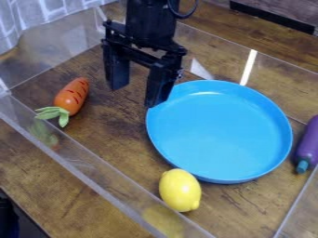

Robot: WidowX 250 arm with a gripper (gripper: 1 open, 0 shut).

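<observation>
My black gripper (pixel 139 78) hangs from the top centre, open, its two dark fingers pointing down over the wooden table, with nothing visible between them. An orange toy carrot (pixel 70 97) with green leaves lies to its left. A large blue plate (pixel 218 132) is to the lower right of the gripper, empty. A yellow lemon (pixel 179 190) lies in front of the plate, and a purple eggplant-like toy (pixel 308 145) is at the right edge.
Clear plastic walls (pixel 77 165) border the work area at left, front and right. Bare wood shows between the carrot and the plate and behind the gripper.
</observation>
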